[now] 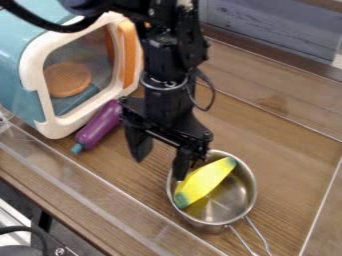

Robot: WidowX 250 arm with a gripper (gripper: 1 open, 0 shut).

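Note:
My black gripper (162,157) hangs open over the table, its right finger just above the rim of a steel pot (233,210), its left finger over bare wood. Inside the pot lies a yellow banana (201,183) with green ends. A purple eggplant (98,127) lies to the left, behind and left of the gripper, partly hidden by it.
A light blue toy oven (27,80) with an open white-framed front and a brown disc inside stands at the back left. The wooden table (274,135) is clear on the right. A cable shows at the bottom left.

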